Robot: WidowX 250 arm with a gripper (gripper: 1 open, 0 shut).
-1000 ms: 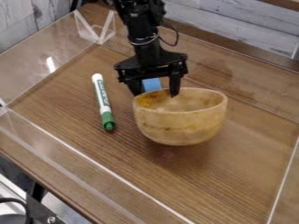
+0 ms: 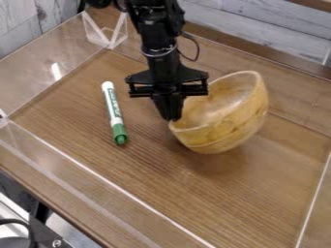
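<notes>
A yellow wooden bowl [image 2: 223,131] is tilted up on its side, right of the black gripper [image 2: 171,103], whose tip is down at the bowl's near-left rim. The fingers are dark and low against the bowl; whether they pinch the rim is hard to see. A white marker with a green end [image 2: 114,114] lies on the wooden table to the left.
The wooden table [image 2: 142,194] is clear across the front and right. Pale walls edge the back and left. A dark cable and other gear sit at the lower left, beyond the table's edge.
The bowl has tipped up and swung to the right from its flatter position in front of the gripper. The blue object seen behind it earlier is out of sight. The marker has not moved.
</notes>
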